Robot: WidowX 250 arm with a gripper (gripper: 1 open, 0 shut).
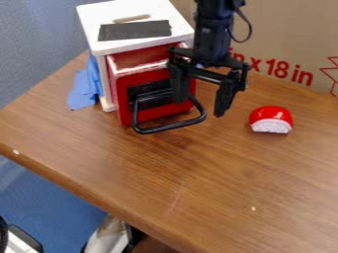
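My black gripper (201, 91) hangs in front of the red-fronted white box (129, 20), its two fingers spread apart, with nothing visible between them. A black bar handle (171, 125) juts out low from the red front (133, 65), below and left of my fingers. To the right, a red item with a white ribbed edge (271, 118) lies on the wooden table.
A blue cloth (82, 89) lies left of the box. Cardboard (297, 49) stands behind. The front of the table (199, 193) is clear. The table's left edge drops to a blue surface.
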